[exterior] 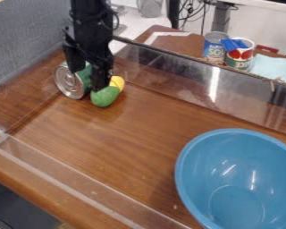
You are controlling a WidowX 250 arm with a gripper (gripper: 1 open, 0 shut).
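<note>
My black gripper (88,64) reaches down from the top left over a green and silver can (71,82) lying on its side and a green-and-yellow object (106,96) just to the right of it. The gripper stands open, its fingers partly in front of both things; whether it touches either is unclear.
A blue bowl (235,197) fills the lower right of the wooden surface. Behind a clear barrier stand two cans (239,58) and a light blue cloth (272,70). A grey padded wall borders the left. The middle is clear.
</note>
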